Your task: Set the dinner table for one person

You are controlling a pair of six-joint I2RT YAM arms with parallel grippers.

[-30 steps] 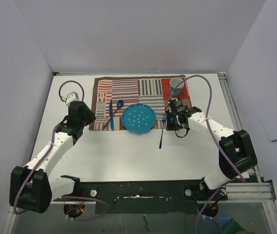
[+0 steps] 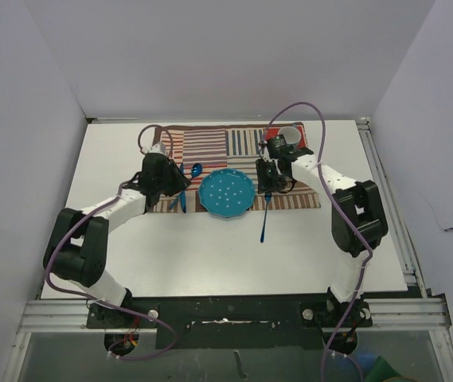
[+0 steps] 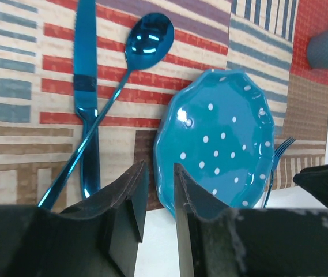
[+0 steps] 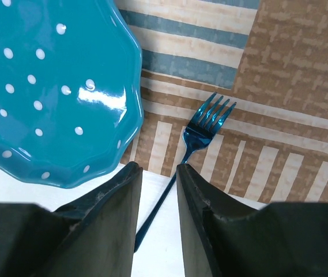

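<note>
A teal dotted plate (image 2: 226, 192) lies at the front middle of a striped placemat (image 2: 205, 142). To its left are a blue knife (image 3: 85, 81) and a blue spoon (image 3: 150, 40), the spoon's handle slanting across the knife. My left gripper, part open and empty, hovers over that cutlery near the plate's left rim. Right of the plate is a blue fork (image 4: 201, 130), tines on the mat and handle reaching past its front edge. Above the fork handle my right gripper stands open, apart from it.
A cup (image 2: 290, 134) stands on the red patch at the mat's back right, close behind my right arm. White table (image 2: 210, 255) lies bare in front of the mat except for the fork handle.
My left arm has swung right, from beside the mat to over the knife and spoon. The right arm has moved left to above the fork. Plate, cutlery and cup have stayed put.
</note>
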